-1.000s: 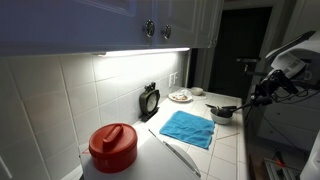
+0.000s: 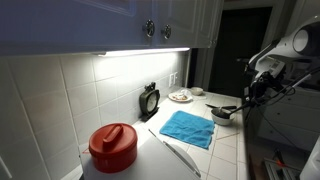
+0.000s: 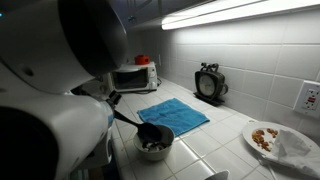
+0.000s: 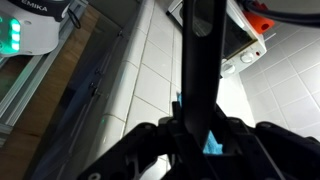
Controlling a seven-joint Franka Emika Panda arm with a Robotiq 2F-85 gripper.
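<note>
A black long-handled utensil (image 4: 203, 60) runs up through the wrist view from between the dark fingers, and my gripper is shut on its handle. In exterior view 2 the dark head of the utensil (image 3: 149, 133) is in a white bowl (image 3: 156, 153) with some pale contents, hard to make out. From exterior view 1, my gripper (image 2: 256, 98) is to the right of the bowl (image 2: 221, 118), beyond the counter's edge. The fingertips themselves are too small to see there.
A blue towel (image 2: 187, 128) lies flat beside the bowl. Farther along are a black clock-like object (image 2: 149, 102), a plate of food (image 3: 268, 137) and a red pot (image 2: 113, 147). A toaster oven (image 3: 135, 80) stands at the far end.
The white part of my arm has shifted left in exterior view 1. My gripper has moved slightly left towards the bowl; bowl and towel look unmoved.
</note>
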